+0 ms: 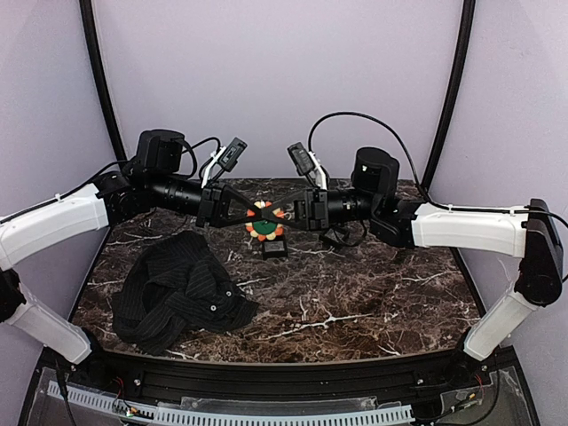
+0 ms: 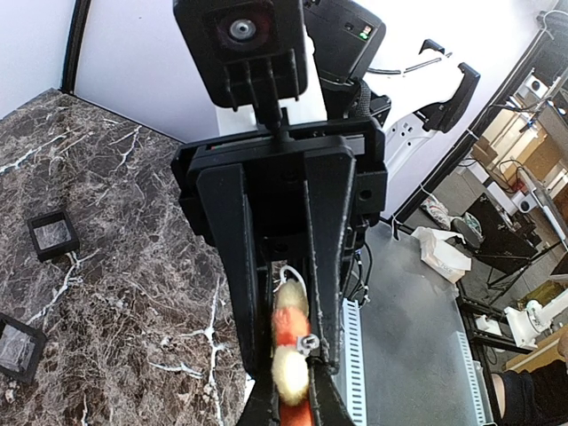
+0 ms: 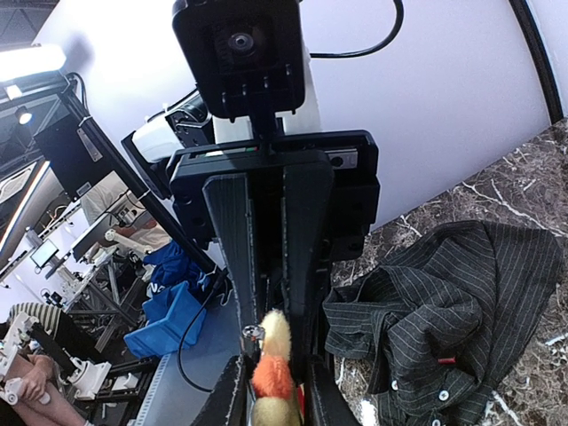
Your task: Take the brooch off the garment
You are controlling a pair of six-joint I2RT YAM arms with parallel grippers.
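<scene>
A felt flower brooch (image 1: 264,229), orange and cream petals round a green middle, is held in the air at the centre, where both grippers meet. My left gripper (image 1: 256,213) is shut on it. My right gripper (image 1: 274,214) reaches it from the other side, fingertips at its rim; how far its fingers stand apart is hard to tell. Both wrist views show the brooch edge-on with a small metal clasp (image 2: 307,343). The dark pinstriped garment (image 1: 177,293) lies crumpled on the table at the front left, apart from the brooch.
Two small black square frames (image 2: 53,234) lie on the marble table (image 1: 373,302) behind the brooch. The table's right half is mostly clear.
</scene>
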